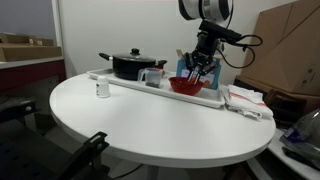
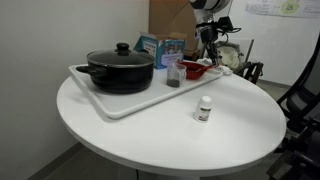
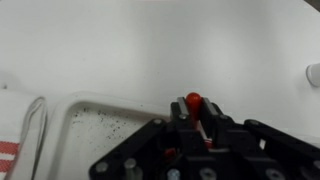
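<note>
A red bowl [image 1: 186, 86] is at the white tray, directly under my gripper [image 1: 195, 78]. The wrist view shows a small red part of the bowl [image 3: 193, 102] between the dark fingertips, apparently its rim, with my gripper shut on it. Most of the bowl is hidden behind the gripper there. In exterior view 2 the bowl [image 2: 194, 71] appears at the tray's far end, below the arm. Whether it is lifted off the tray is hard to tell.
On the tray [image 2: 122, 106] stand a lidded black pot [image 2: 120, 72] and a clear measuring cup [image 2: 176, 75]. A blue box [image 2: 170, 47] is behind. A striped towel [image 1: 248, 101] lies right of the tray; a white bottle [image 1: 102, 87] stands left. The front table is clear.
</note>
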